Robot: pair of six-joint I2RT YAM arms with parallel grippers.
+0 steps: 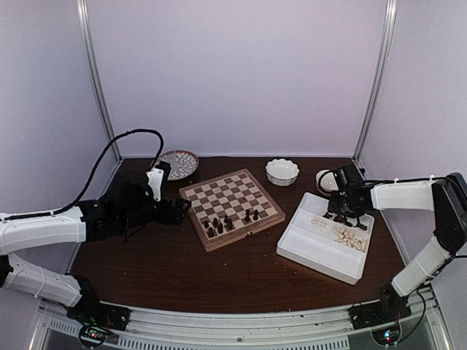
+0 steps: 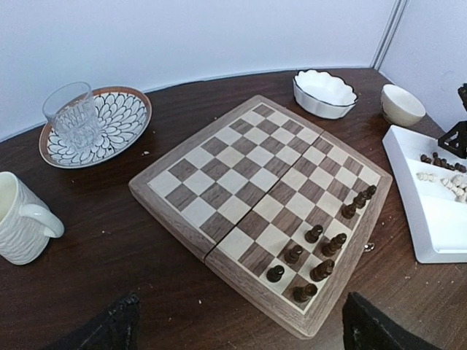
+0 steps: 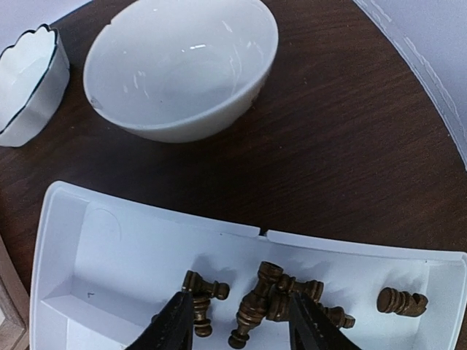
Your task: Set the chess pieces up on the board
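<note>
The wooden chessboard lies mid-table with several dark pieces standing on its near-right part. The white tray at the right holds dark pieces lying in one compartment and pale pieces in another. My right gripper is open low over the dark pieces, its fingers apart with no piece clearly between them and held. My left gripper stands open at the board's left, above the table, nothing between its fingers.
A mug, a glass on a patterned plate, a scalloped bowl and a round white bowl stand at the back. The front of the table is clear.
</note>
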